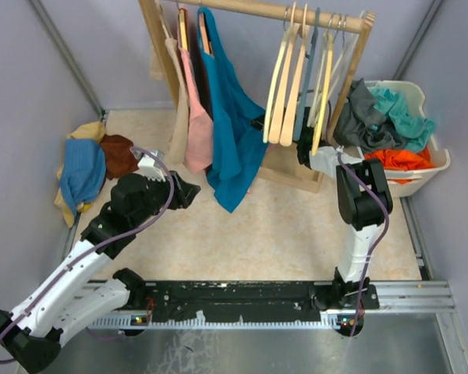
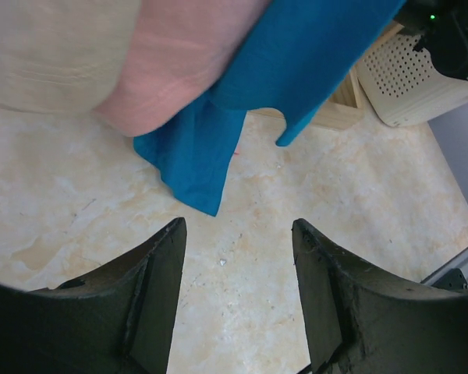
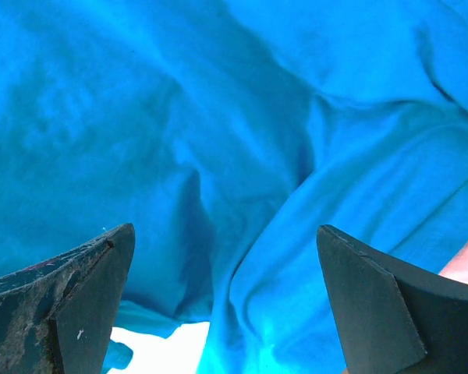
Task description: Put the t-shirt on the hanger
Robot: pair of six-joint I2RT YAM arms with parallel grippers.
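Note:
A blue t-shirt (image 1: 232,132) hangs from a wooden hanger (image 1: 208,35) on the left half of the rack in the top view, its lower corner spread to the right. Close in front of my right gripper, the same blue cloth (image 3: 242,117) fills most of the right wrist view; its fingers stand wide, and no grip on the cloth shows. My left gripper is open with bare floor seen between its fingers. It stays below and in front of the hanging clothes, apart from the blue shirt's hem (image 2: 195,175).
Pink (image 1: 200,128) and beige (image 1: 176,109) garments hang left of the blue one. Several empty hangers (image 1: 291,86) crowd the rack's right side, over the right forearm. A white basket (image 1: 423,178) of clothes stands right; folded clothes (image 1: 83,169) lie left. The middle floor is clear.

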